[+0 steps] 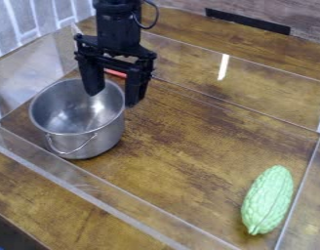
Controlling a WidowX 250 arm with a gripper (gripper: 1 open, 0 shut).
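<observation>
My black gripper (114,80) hangs at the upper left, open, with its two fingers spread over the back of a steel pot (77,127) with a wire handle. A small red object (116,71) is partly hidden behind the gripper; I cannot tell its shape. A pale green bitter-melon-like vegetable (267,199) lies at the lower right, well apart from the gripper.
A wooden table (176,176) fills the view, with clear low panels or strips along its edges. The middle and back right of the table are bare.
</observation>
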